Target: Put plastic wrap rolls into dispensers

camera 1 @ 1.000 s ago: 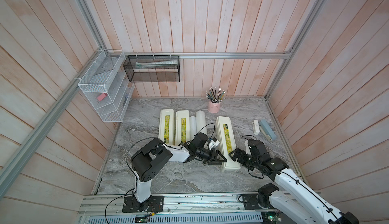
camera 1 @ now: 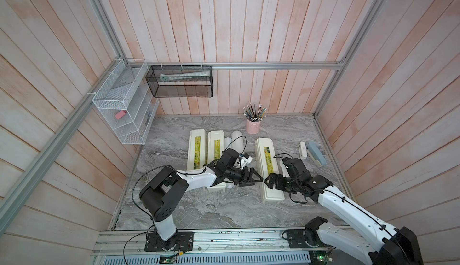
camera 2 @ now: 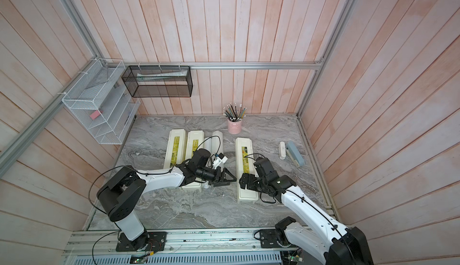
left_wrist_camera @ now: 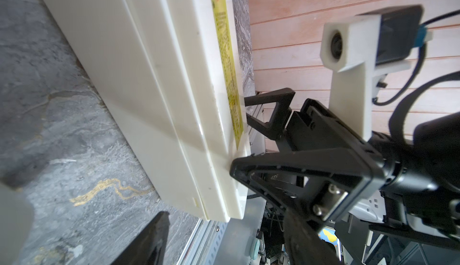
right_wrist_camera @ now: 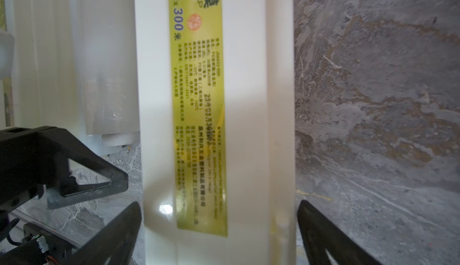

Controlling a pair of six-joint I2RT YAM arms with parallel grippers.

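Observation:
A white wrap dispenser with a yellow label stands alone right of centre. Two more dispensers, lie to its left. White wrap rolls lie beside them, partly behind my left arm. My left gripper is part open at the left side of the right dispenser, its fingers empty. My right gripper hovers open over that dispenser's front half; in the right wrist view its blurred fingers straddle the label end.
A pink pencil cup stands at the back. A blue object and a small white object lie at the right. Wire shelves hang at the left. The table's front strip is mostly clear.
My left gripper has moved left and slightly back from the right dispenser's front end. My right gripper has shifted a little left over that dispenser.

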